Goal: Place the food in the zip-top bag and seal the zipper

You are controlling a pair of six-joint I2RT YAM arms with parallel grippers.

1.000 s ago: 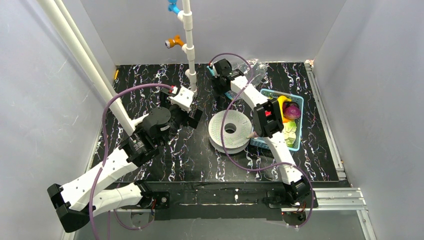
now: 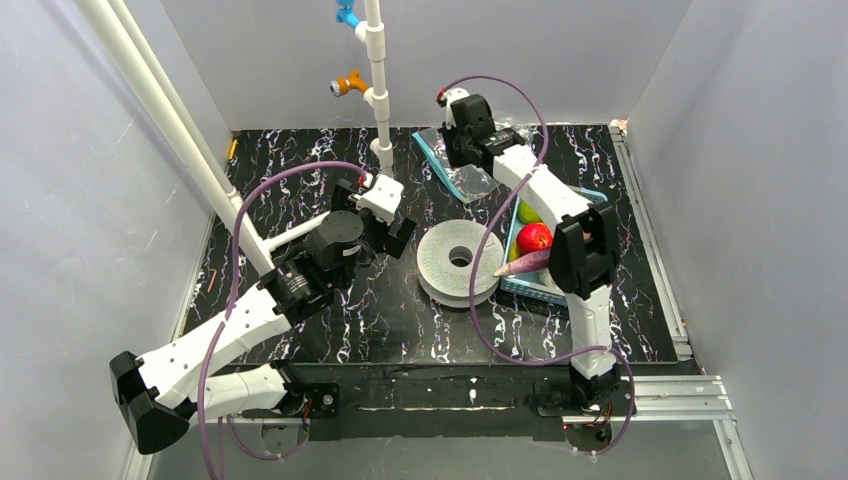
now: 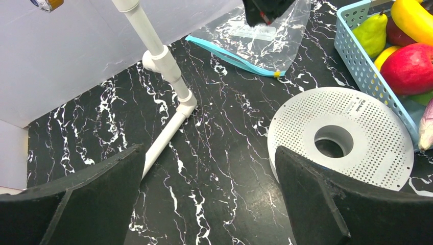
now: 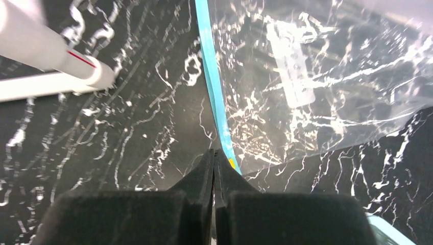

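Observation:
The clear zip-top bag (image 3: 255, 38) lies flat at the back of the dark marbled table, its turquoise zipper edge (image 4: 214, 76) along its left side with a yellow tab (image 4: 232, 163) at the near end. My right gripper is shut, fingertips pressed together with nothing between them. It hovers above the bag, the zipper edge lying on the table beyond its tips. Left of the white spool, my left gripper is held wide open and empty. Fruit and vegetables, among them a pear (image 3: 371, 34) and a pomegranate (image 3: 408, 69), fill a blue basket (image 3: 360, 64).
A white perforated spool (image 2: 440, 265) stands mid-table, close to the basket's left side. White pipes (image 2: 380, 100) with an orange valve (image 2: 350, 84) rise at the back left. Bare table lies between pipes and spool.
The right gripper rose and moved back-right, leaving the zipper edge on the table. The left arm shifted slightly right, still open.

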